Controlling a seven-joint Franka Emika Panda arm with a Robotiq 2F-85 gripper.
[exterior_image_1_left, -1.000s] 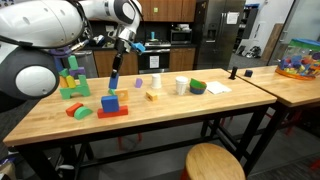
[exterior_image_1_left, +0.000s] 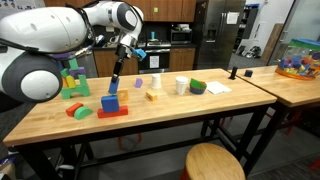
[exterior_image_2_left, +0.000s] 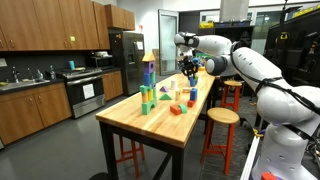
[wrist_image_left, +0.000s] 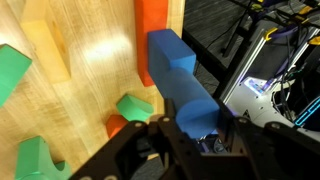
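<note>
A blue piece with a rounded end (wrist_image_left: 197, 118) is held by my gripper, which is shut on it. Below it is a blue block (exterior_image_1_left: 109, 103) resting on a long red block (exterior_image_1_left: 114, 113) at the table's front. In the wrist view the held piece overlaps the blue block (wrist_image_left: 165, 50), and the red block (wrist_image_left: 151, 20) runs alongside. From exterior view 1 the held piece is upright, just above or touching the blue block; I cannot tell which.
A tower of green and other coloured blocks (exterior_image_1_left: 73, 82) stands to the left. Red and green pieces (exterior_image_1_left: 80, 112) lie nearby. White cups (exterior_image_1_left: 182, 85), a green bowl (exterior_image_1_left: 198, 87) and a yellow block (exterior_image_1_left: 152, 95) are to the right. The table's front right is clear.
My gripper and the held blue piece seem slightly lower over the blue block than a second ago. The blocks on the table have not visibly moved.
</note>
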